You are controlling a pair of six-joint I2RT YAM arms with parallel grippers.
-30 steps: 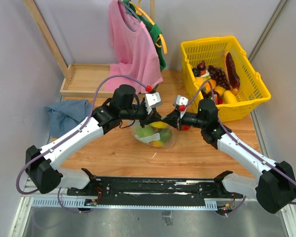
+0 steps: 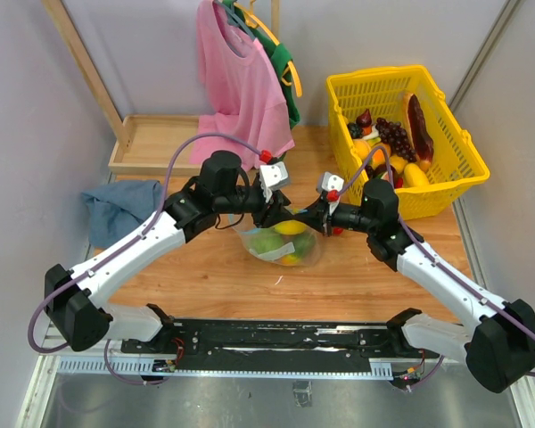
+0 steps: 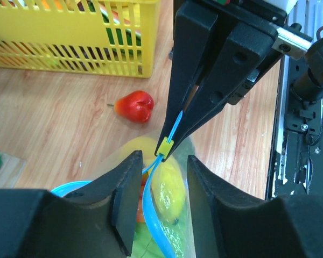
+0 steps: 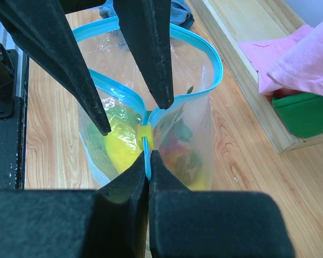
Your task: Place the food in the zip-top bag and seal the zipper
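A clear zip top bag [image 2: 279,244] with a blue zipper rim [image 4: 217,67] stands on the table, food inside. A yellow food [image 4: 121,142] and green ones [image 2: 266,241] show through its film. The rim's two sides meet at one end and part widely beyond it. At that end sits a small yellow slider [image 4: 145,134]. My right gripper is shut on the thin zipper end, right beside the slider. Over the bag's mouth my left gripper is open, its fingers [image 3: 130,174] apart on either side of the zipper near the slider, nothing gripped.
A yellow basket [image 2: 464,174] of food stands at the back right. One red wax apple [image 3: 134,106] lies on the table beside it. A wooden rack [image 2: 165,143] with pink clothing [image 2: 241,80] and a blue cloth [image 2: 123,212] occupy the back left. The front tabletop is clear.
The bag and my right gripper have shifted slightly to the right. My left gripper has moved only a little, and its fingers look wider apart than before.
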